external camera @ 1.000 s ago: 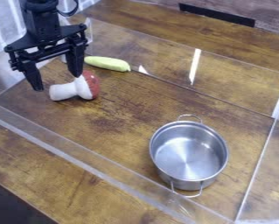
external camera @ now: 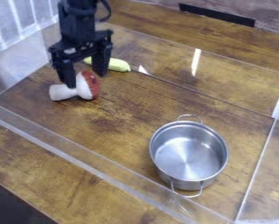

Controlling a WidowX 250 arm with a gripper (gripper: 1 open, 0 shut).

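My black gripper (external camera: pixel 80 58) hangs open at the upper left, its fingers blurred, over a red and white mushroom-shaped object (external camera: pixel 82 87) lying on the wooden table. A pale green elongated object (external camera: pixel 115 66) lies just behind the gripper, partly hidden by it. A steel pot (external camera: pixel 188 156) with two handles stands at the lower right.
Clear panels edge the wooden work area (external camera: pixel 107 149) on the left, front and right. The middle and front left of the table are free.
My gripper has moved right from the left side to above the red and white object. The objects on the table look unmoved.
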